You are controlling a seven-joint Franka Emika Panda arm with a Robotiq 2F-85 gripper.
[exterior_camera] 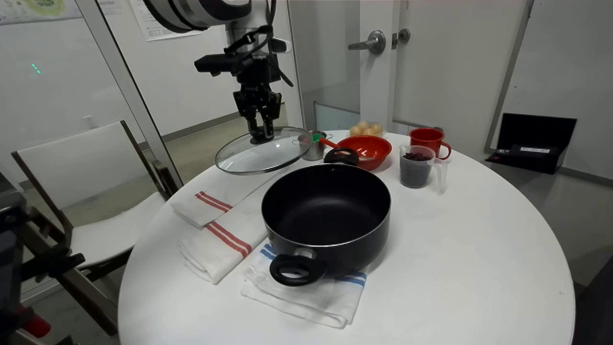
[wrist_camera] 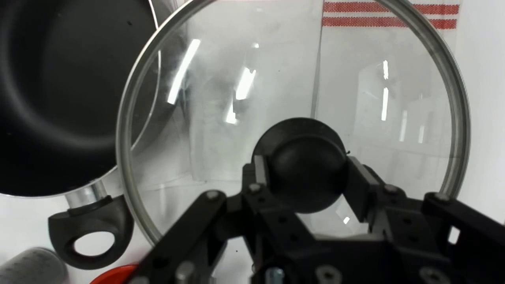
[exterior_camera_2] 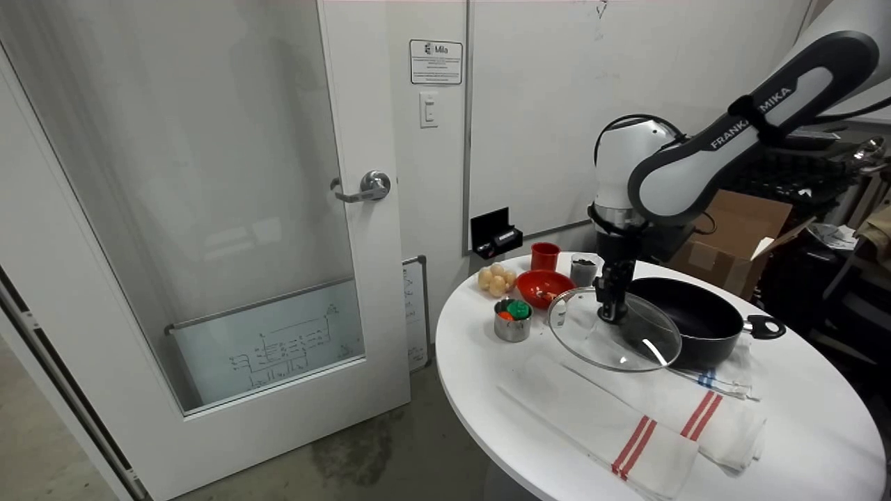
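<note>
My gripper is shut on the black knob (wrist_camera: 307, 175) of a round glass lid (exterior_camera: 264, 158). The lid hangs above the table beside the pot, slightly tilted in exterior view 1. Its steel rim (wrist_camera: 461, 109) overlaps one edge of the pot in the wrist view. The black pot (exterior_camera: 326, 212) stands uncovered and looks empty, resting partly on a white cloth with blue stripes (exterior_camera: 310, 293). In exterior view 2 the gripper (exterior_camera_2: 612, 313) is to the left of the pot (exterior_camera_2: 693, 321).
White towels with red stripes (exterior_camera: 230, 241) lie below and beside the lid. Behind the pot are a small metal pot (exterior_camera_2: 511, 325), a red bowl (exterior_camera: 368, 150), a red mug (exterior_camera: 426, 139), a measuring cup with dark contents (exterior_camera: 414, 169) and several pale round items (exterior_camera_2: 496, 279). The table's right side (exterior_camera: 488, 247) is clear.
</note>
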